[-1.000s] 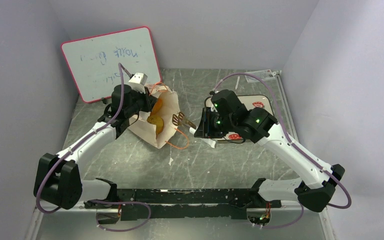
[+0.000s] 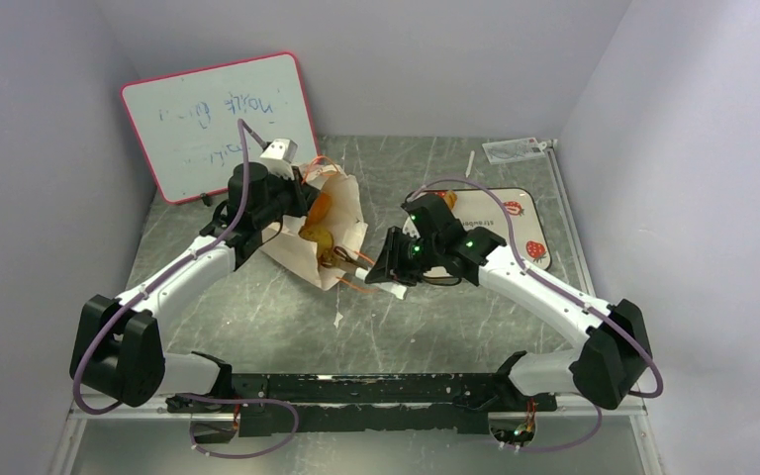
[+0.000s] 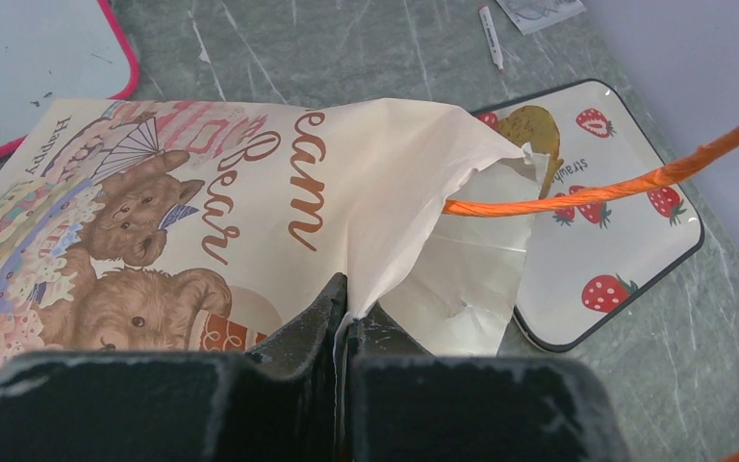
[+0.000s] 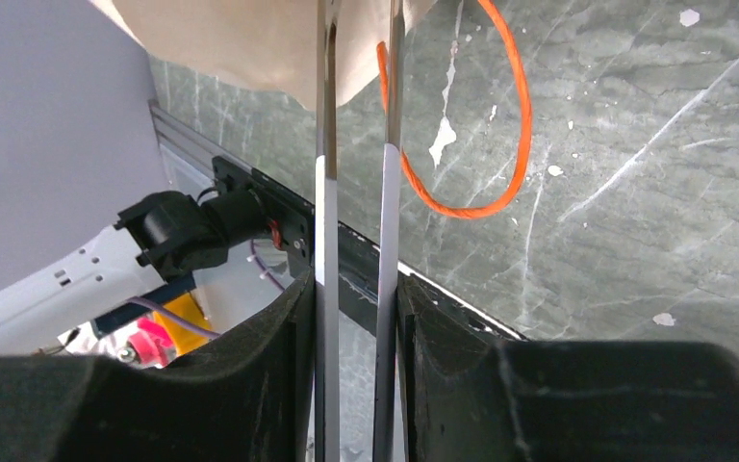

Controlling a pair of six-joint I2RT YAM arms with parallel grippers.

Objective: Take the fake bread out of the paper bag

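The paper bag (image 2: 287, 249) lies on its side at the left, mouth facing right. Inside its mouth show an orange bread (image 2: 319, 208) and a yellow-brown bread (image 2: 317, 236). My left gripper is shut on the bag's upper rim, pinching the paper. In the right wrist view, my right gripper stands open, fingers on either side of the two arms of metal tongs (image 4: 388, 250), which are spread apart. From above, the tongs' slotted head reaches into the bag's mouth near the yellow-brown bread; whether they touch cannot be told.
A strawberry-patterned board (image 2: 500, 213) at the right carries a brown bread piece (image 3: 531, 133). An orange cord handle (image 4: 481, 209) loops out of the bag by the tongs. A whiteboard (image 2: 223, 124) lies behind. The front table is clear.
My right arm has moved left and lower, carrying the tongs' head from outside the bag into its mouth. The left gripper and bag rim have shifted slightly right.
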